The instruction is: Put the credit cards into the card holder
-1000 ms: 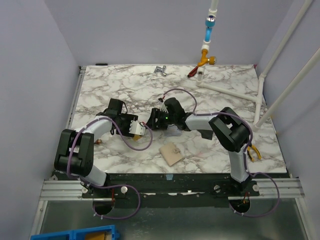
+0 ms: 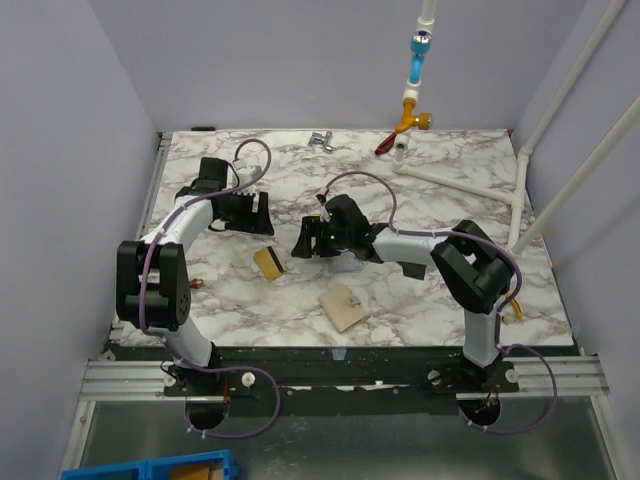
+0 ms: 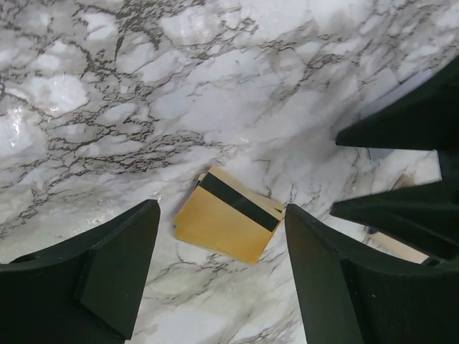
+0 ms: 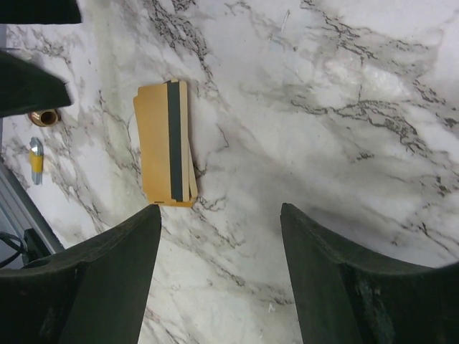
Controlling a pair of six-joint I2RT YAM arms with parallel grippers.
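Note:
Two gold cards with a black stripe (image 2: 269, 263) lie on the marble table, one slightly offset under the other. Just beyond them, raised above the table, my left gripper (image 2: 256, 222) stands with its fingers apart and empty. In the left wrist view the cards (image 3: 229, 218) show past the gap between its fingers, well below them. To the right of the cards my right gripper (image 2: 305, 242) points left, also open with nothing held. Its view shows the cards (image 4: 166, 143) at upper left. A pale, flat, clear-looking piece (image 2: 345, 262) is partly under the right arm; whether it is a card holder, I cannot tell.
A beige square piece (image 2: 343, 307) lies front centre. A small dark flat item (image 2: 413, 269) sits under the right forearm. White pipes (image 2: 470, 188) stand at the right, and metal parts (image 2: 321, 141) lie at the back. The grippers are close together; the front left is mostly clear.
My left gripper has drawn back from over the cards, leaving them uncovered on the table.

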